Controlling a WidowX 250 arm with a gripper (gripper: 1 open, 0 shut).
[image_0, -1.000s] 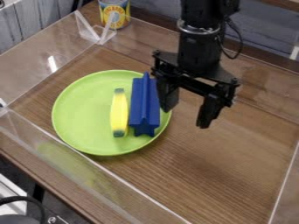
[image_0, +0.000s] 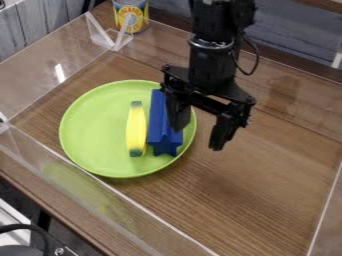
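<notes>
A green plate (image_0: 94, 135) rests on the wooden table at left. On it lie a yellow banana-like object (image_0: 136, 128) and, right of it, a blue block (image_0: 160, 125). My black gripper (image_0: 202, 117) hangs just above and right of the blue block, its fingers apart. Whether it touches the block I cannot tell.
A can (image_0: 128, 17) stands at the back left. The table's right half (image_0: 261, 180) is bare wood. Clear walls edge the workspace, and a black cable shows at the bottom left.
My gripper has shifted slightly left, toward the blue block. The objects on the plate look unmoved.
</notes>
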